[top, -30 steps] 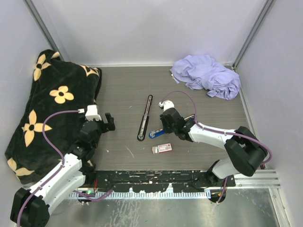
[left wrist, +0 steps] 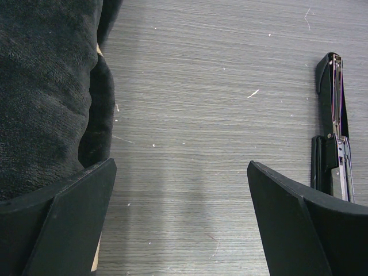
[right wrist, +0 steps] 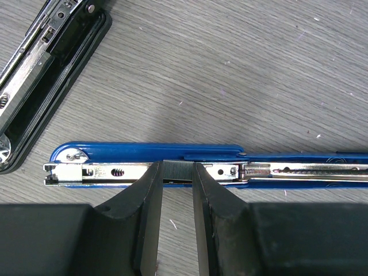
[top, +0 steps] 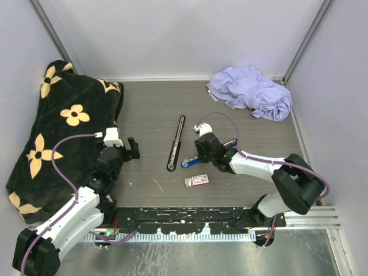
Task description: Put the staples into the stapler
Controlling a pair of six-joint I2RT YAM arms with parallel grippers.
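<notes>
A blue stapler [right wrist: 132, 150] lies opened out on the table, its silver channel exposed. Over that channel my right gripper [top: 201, 150] is shut on a grey strip of staples [right wrist: 177, 168]. A black stapler [top: 175, 144] [left wrist: 333, 115] lies opened left of the blue one. A small red-and-white staple box [top: 196, 180] sits in front of the blue stapler. My left gripper [top: 132, 150] stands open above the table's left side, with nothing between its fingers.
A black flowered cushion [top: 63, 132] fills the left side. A lilac cloth [top: 253, 92] lies bunched at the back right. Bare table is free at the back centre.
</notes>
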